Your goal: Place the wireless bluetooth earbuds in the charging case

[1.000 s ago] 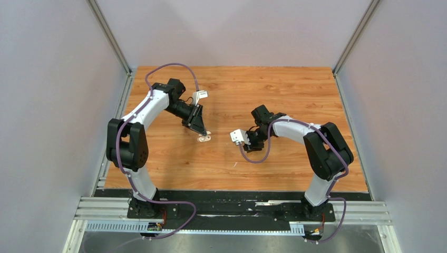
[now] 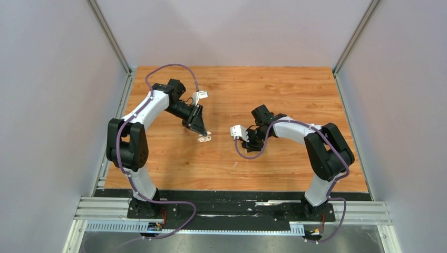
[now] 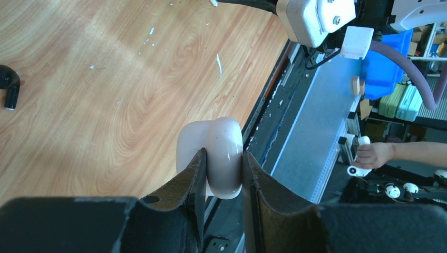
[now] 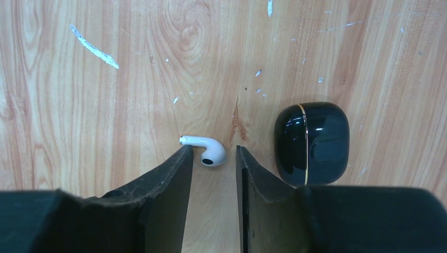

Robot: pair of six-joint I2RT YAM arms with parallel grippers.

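Observation:
My left gripper is shut on a glossy white case [image 3: 224, 142], held above the table; in the top view it shows as a white piece [image 2: 204, 138] at the left gripper's tip. My right gripper is part open low over the table, its fingertips either side of a white earbud [image 4: 208, 145] lying on the wood; contact cannot be made out. Right of that earbud in the right wrist view lies a glossy black case [image 4: 311, 142] with a gold seam.
In the left wrist view a small black curved object [image 3: 11, 89] lies on the table [image 3: 105, 132], and the table's edge runs down the right, with a person's arm [image 3: 406, 150] beyond. The back of the table is clear.
The right gripper has shifted slightly, with its purple cable swinging a little. The left arm has not visibly moved.

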